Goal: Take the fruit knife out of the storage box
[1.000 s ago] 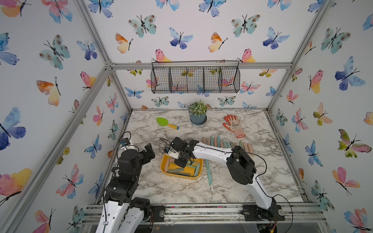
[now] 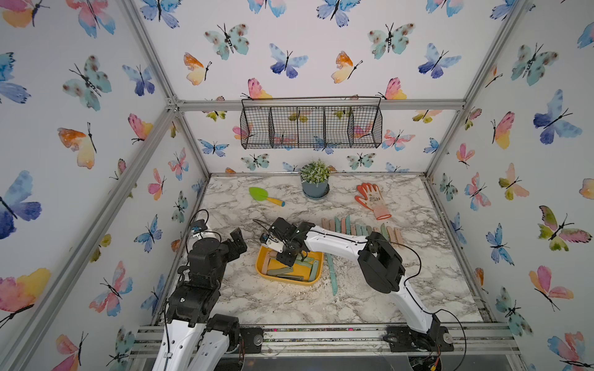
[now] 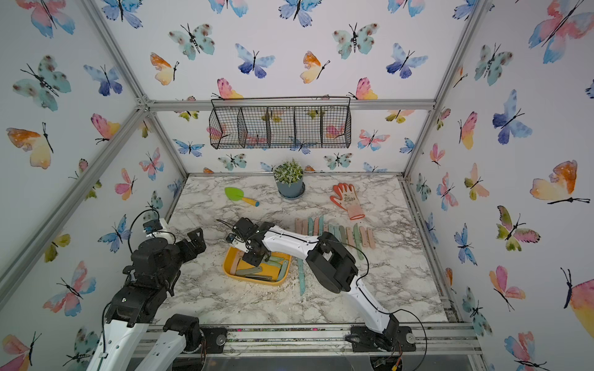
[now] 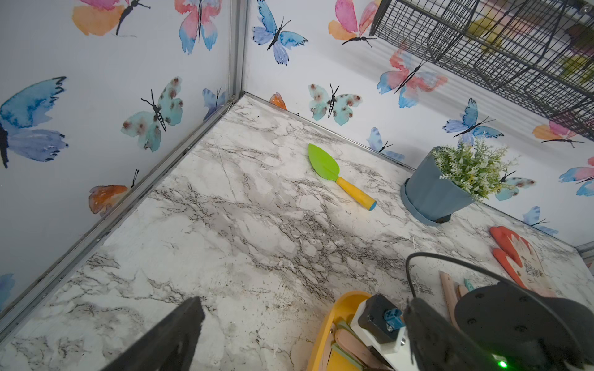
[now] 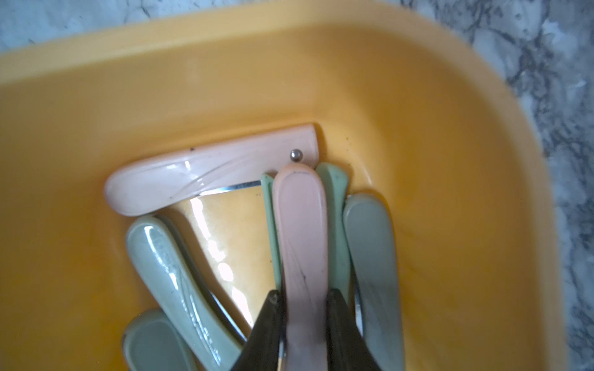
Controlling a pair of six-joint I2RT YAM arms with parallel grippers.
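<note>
The yellow storage box (image 2: 297,278) holds several folded fruit knives in pink, mint and grey-green. My right gripper is down inside it, shut on a pink knife (image 5: 300,228) that lies lengthwise among green ones, near one end of another pink knife (image 5: 204,170). My left gripper (image 2: 236,243) hangs above the table left of the box; in the left wrist view its fingers are blurred at the lower edge, with nothing seen between them.
A row of knives (image 3: 334,235) lies behind and right of the box. A green trowel (image 2: 260,194), potted plant (image 2: 314,179) and gloves (image 2: 374,201) lie at the back. The left table area is clear.
My right arm has shifted very slightly over the box since a second ago; the left arm has not visibly moved.
</note>
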